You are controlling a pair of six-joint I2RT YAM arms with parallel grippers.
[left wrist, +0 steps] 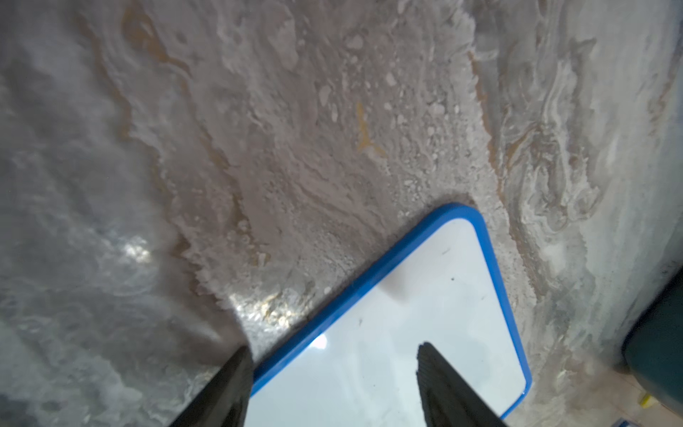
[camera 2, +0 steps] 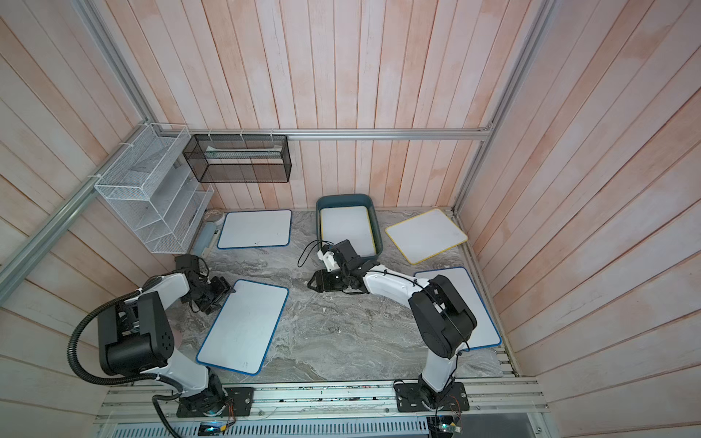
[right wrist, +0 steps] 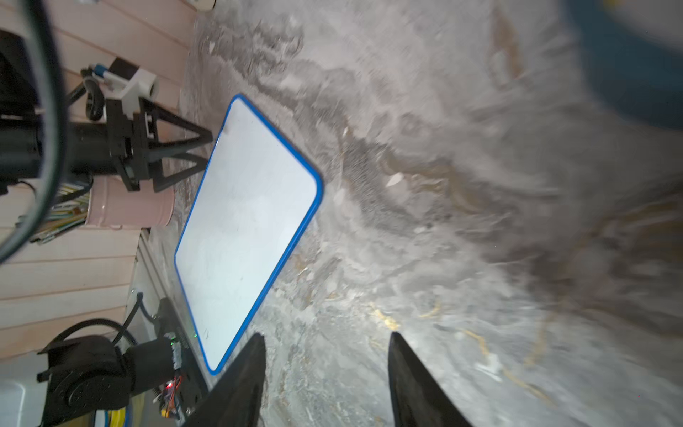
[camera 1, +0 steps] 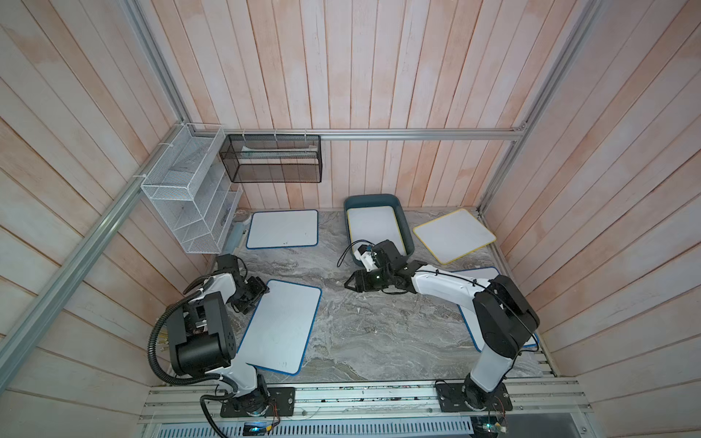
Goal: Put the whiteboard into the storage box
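A blue-edged whiteboard point(camera 1: 281, 326) lies flat on the left front of the table. My left gripper point(camera 1: 261, 289) stands open at its left edge near the far corner. In the left wrist view the blue rim runs up from between the fingers; whether they straddle the board's edge I cannot tell. The dark green storage box point(camera 1: 353, 200) sits at the back centre, with a yellow-edged whiteboard point(camera 1: 375, 225) lying inside. Just in front of it, over bare table, my right gripper point(camera 1: 352, 282) is open and empty; its arm hides part of the box's front.
Another blue-edged board point(camera 1: 282, 229) lies at the back left, a yellow-edged one point(camera 1: 454, 235) at the back right, and a blue-edged one point(camera 2: 474, 306) partly beneath the right arm. White wire shelves point(camera 1: 193, 197) and a black mesh basket point(camera 1: 271, 173) hang at the back left. The front centre is clear.
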